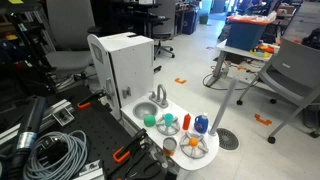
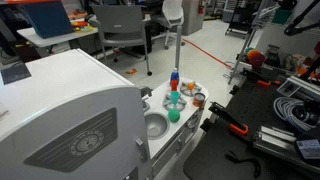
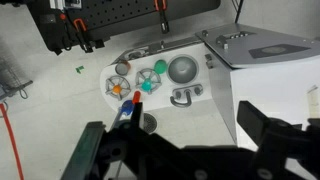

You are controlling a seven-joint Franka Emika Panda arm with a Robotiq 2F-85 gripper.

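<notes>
A small white toy kitchen carries a round sink with a faucet beside it. Left of the sink in the wrist view are a green item and a teal one. An orange item lies on a burner, with a metal cup near the counter's edge. A red bottle-like item and a blue item stand together at the far side. High over the counter, my gripper holds its dark fingers wide apart, nothing between them. Neither exterior view shows its fingertips clearly.
A tall white cabinet rises at the sink end of the counter. The black table in front carries cables and orange-handled clamps. Open floor lies behind the counter, with chairs farther off.
</notes>
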